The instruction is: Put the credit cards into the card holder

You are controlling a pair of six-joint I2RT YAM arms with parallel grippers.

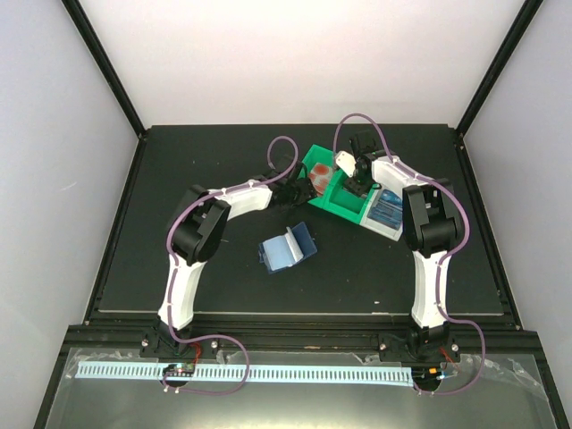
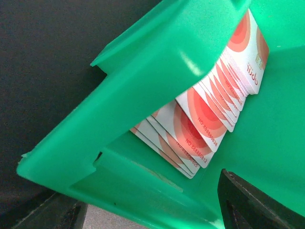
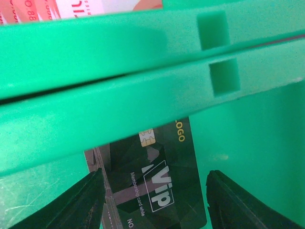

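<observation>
Red-and-white cards lie fanned out in a green bin, seen in the left wrist view. My left gripper is open at that bin, its left finger partly hidden by the green rim; no card is between its fingers. Black VIP cards lie in the adjoining green bin. Over them my right gripper stands open, its fingers on either side in view; whether they touch the cards I cannot tell. The card holder, blue with pale inner panels, lies spread on the table in the top view.
A white bin with blue cards adjoins the green bins on the right, below my right arm. The black table is clear around the holder.
</observation>
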